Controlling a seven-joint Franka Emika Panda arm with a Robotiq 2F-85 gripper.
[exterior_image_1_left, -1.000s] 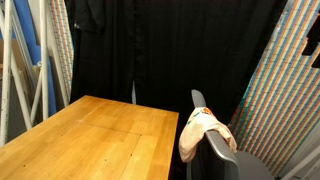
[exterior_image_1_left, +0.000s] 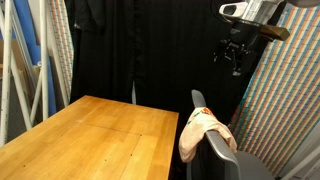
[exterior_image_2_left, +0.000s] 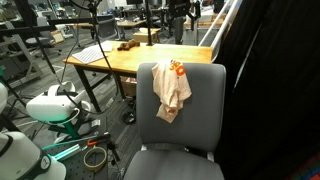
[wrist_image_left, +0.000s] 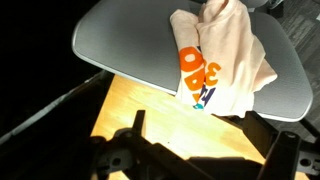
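Observation:
A pale pink cloth (exterior_image_1_left: 202, 132) with orange and blue print hangs over the top of a grey chair's backrest (exterior_image_1_left: 197, 99). From the second exterior view, the cloth (exterior_image_2_left: 171, 88) drapes down the face of the backrest. My gripper (exterior_image_1_left: 236, 62) is high in the air, above and beyond the chair, clear of the cloth. In the wrist view the gripper stands open, its fingers far apart at the lower left and right, and nothing is between them. The cloth (wrist_image_left: 225, 60) lies ahead of it, toward the top of that view.
A bare wooden table (exterior_image_1_left: 95, 138) stands beside the chair, its top clear in the first exterior view. Black curtains (exterior_image_1_left: 150, 50) hang behind it. The second exterior view shows a cluttered desk and equipment at the left, with a dark curtain at the right.
The arm has come in from the right edge of the first exterior view, moving left and slightly down. Cloth, chair and table have stayed where they were.

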